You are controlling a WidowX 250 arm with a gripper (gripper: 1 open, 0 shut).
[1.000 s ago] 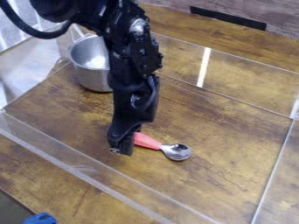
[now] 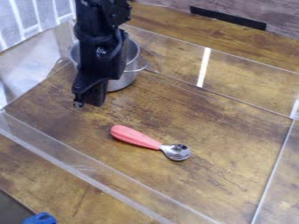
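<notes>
My black gripper (image 2: 91, 94) hangs at the upper left, in front of a metal pot (image 2: 128, 66) that it partly hides; whether its fingers are open or shut is unclear. A spoon with a pink handle (image 2: 135, 136) and a metal bowl end (image 2: 177, 151) lies on the wooden surface, below and right of the gripper, apart from it.
Clear acrylic walls (image 2: 205, 66) border the wooden work area (image 2: 222, 122), whose right is bare. A blue object (image 2: 40, 219) sits at the lower left corner.
My gripper has moved up and left, away from the spoon toward the pot, uncovering the pink handle. The spoon lies in about the same place.
</notes>
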